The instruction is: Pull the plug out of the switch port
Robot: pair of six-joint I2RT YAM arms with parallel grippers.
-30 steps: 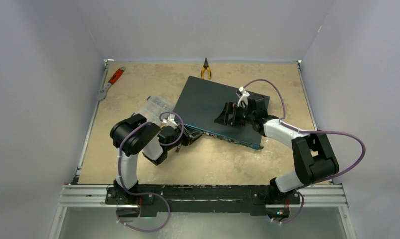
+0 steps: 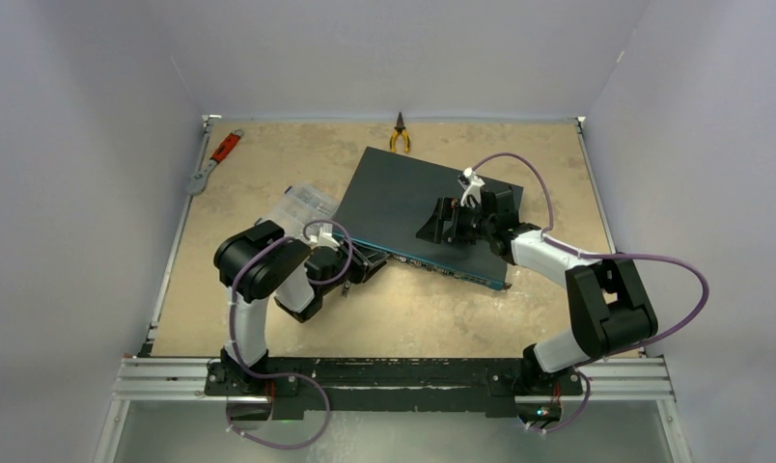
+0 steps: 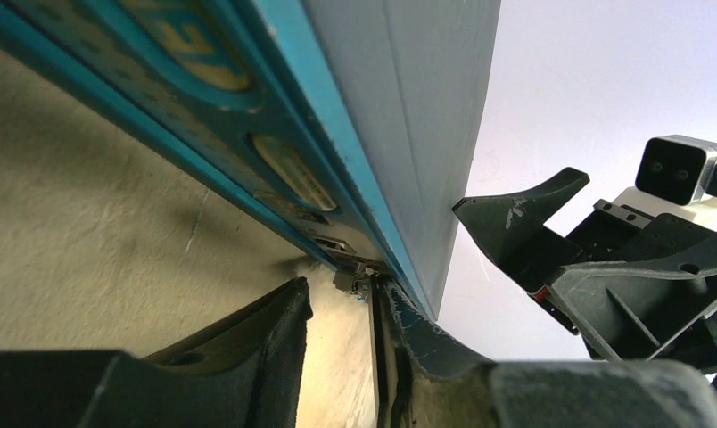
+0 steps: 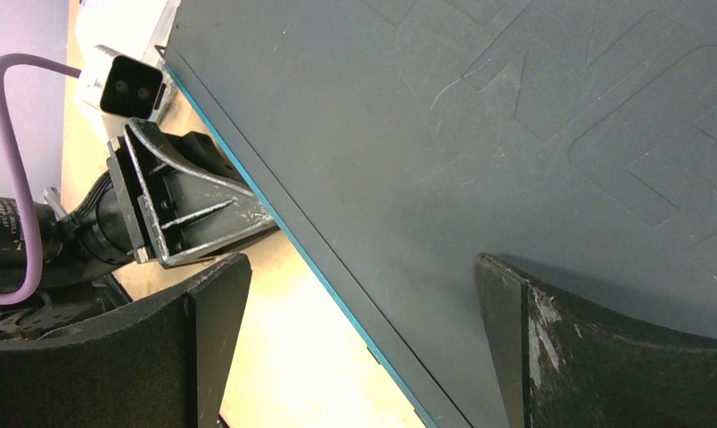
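The dark switch (image 2: 413, 198) lies flat on the table, its blue-edged front panel (image 3: 248, 125) turned to the near side. At that panel, my left gripper is part open, and bare table shows between its fingers. A small metallic plug-like piece (image 3: 348, 280) sits at the panel just past the fingertips, close to the right-hand finger (image 3: 386, 312). Whether a finger touches it, I cannot tell. Over the top of the switch my right gripper stands wide open, nothing between its fingers.
A clear plastic box (image 2: 307, 205) sits left of the switch, by the left arm. Pliers (image 2: 400, 135) lie behind the switch, and a red-handled tool (image 2: 215, 161) is at the back left. The table's front middle is free.
My left gripper shifted slightly left, still close to the switch's front. The right arm and the switch have not visibly moved.
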